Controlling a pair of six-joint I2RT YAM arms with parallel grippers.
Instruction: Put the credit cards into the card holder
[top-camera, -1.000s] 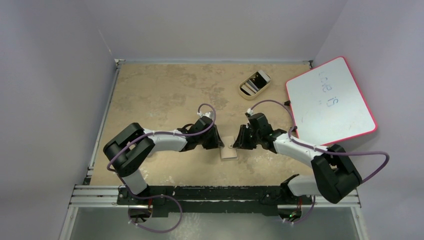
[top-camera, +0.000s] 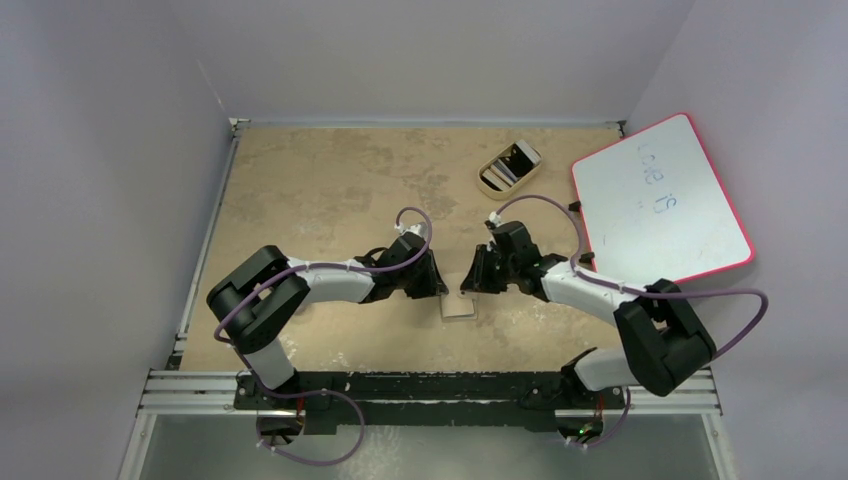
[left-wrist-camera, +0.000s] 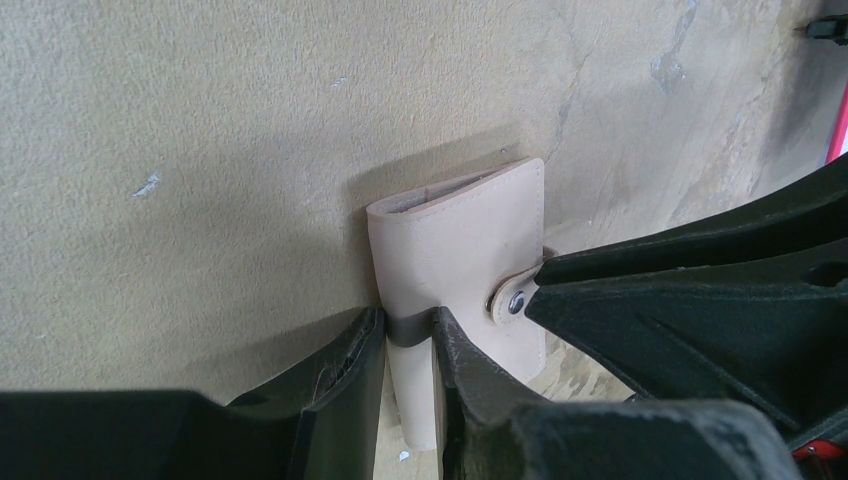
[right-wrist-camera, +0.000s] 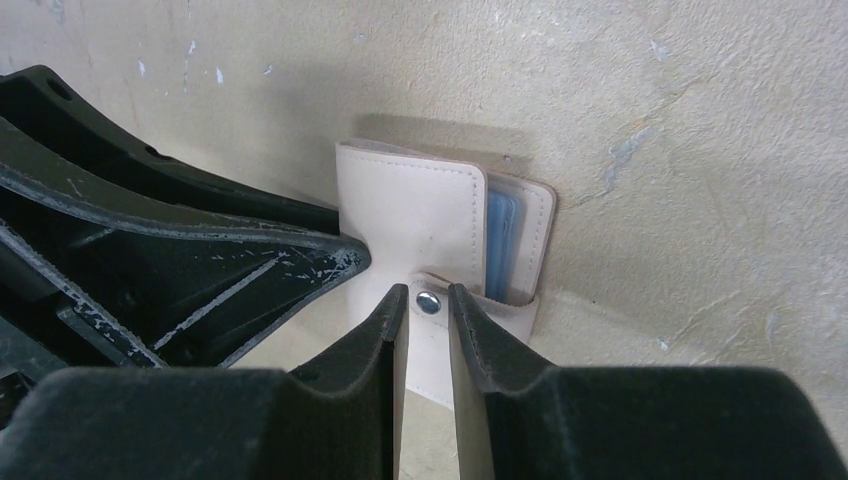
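The pale leather card holder (top-camera: 457, 309) lies on the table between my grippers. In the left wrist view, my left gripper's fingertips (left-wrist-camera: 408, 325) are at the folded spine of the holder (left-wrist-camera: 470, 220); whether they press on it or grip it is unclear. In the right wrist view, my right gripper is at the snap strap, its narrowly parted fingertips either side of the metal stud. A blue translucent insert (right-wrist-camera: 500, 240) shows inside the holder (right-wrist-camera: 410, 200).
A beige tray (top-camera: 484, 184) holding several cards and dark items stands at the back. A whiteboard (top-camera: 660, 190) with pink edge is at the right. The back left of the table (top-camera: 330, 180) is clear.
My right gripper has shifted slightly toward the back, with its arm moving a little. My left gripper and the holder look unchanged.
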